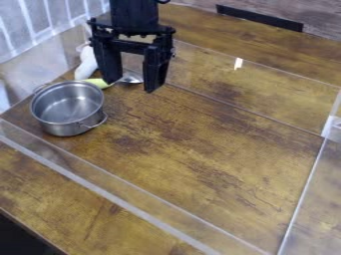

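My black gripper hangs over the back left of the wooden table, open, with its two dark fingers pointing down. A steel pot sits at the left, below and left of the gripper. Behind the pot lie a yellow-green object and a pale white object, partly hidden by the gripper. A small shiny metal piece shows behind the fingers; its shape is unclear.
Low clear plastic walls border the work area, with one along the right. The middle and front right of the table are bare.
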